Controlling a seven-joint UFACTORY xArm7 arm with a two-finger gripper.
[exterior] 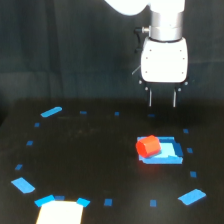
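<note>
My gripper [162, 96] hangs well above the dark table, its two thin dark fingers standing apart with nothing between them. Below and slightly left of it is a small blue tray [171, 149] with a pale blue inside. An orange-red block [149, 146] sits at the tray's left side, turned at an angle. It covers part of the tray's left and back edge.
A whitish object [60, 212] is cut off by the bottom left edge. Blue strips, such as one [192, 197] at the lower right, and small blue marks are scattered on the table. The middle left is mostly clear.
</note>
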